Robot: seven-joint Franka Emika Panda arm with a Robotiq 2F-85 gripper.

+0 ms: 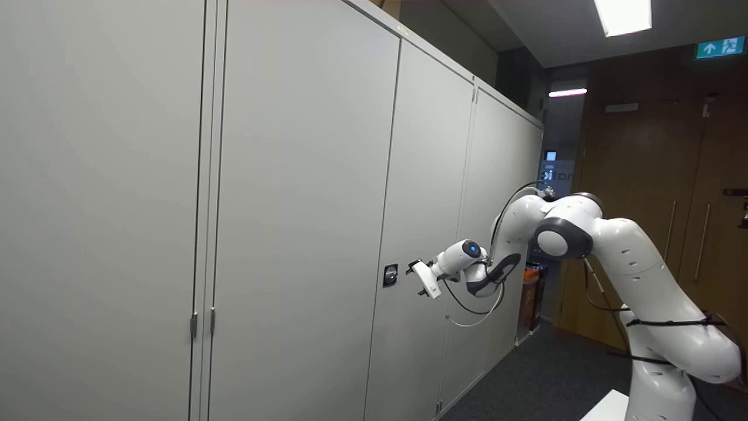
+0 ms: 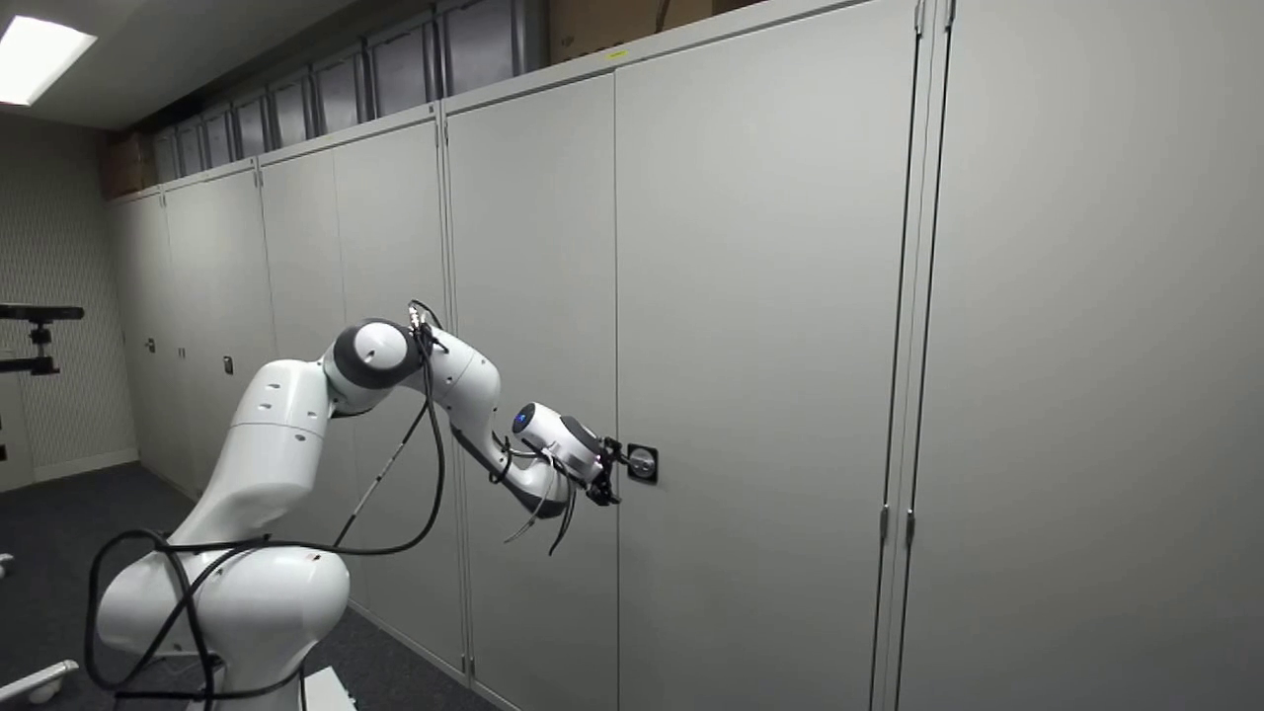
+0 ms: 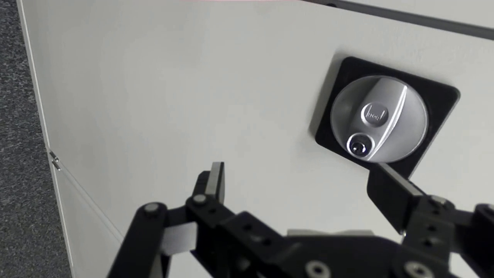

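Observation:
A round silver turn handle with a keyhole sits on a square black plate fixed to a grey cabinet door. In exterior view 1 the lock is just left of my gripper. My gripper stands open in the wrist view, its two fingers wide apart and only bare door seen between them. The right finger overlaps the lower edge of the black plate; whether it touches cannot be told. From exterior view 2, the gripper is close beside the lock.
A seam between two doors runs just beyond the lock. Neighbouring cabinet doors are flat and closed, with slim hinges farther along. Cables hang loosely about the arm. Open carpet lies below.

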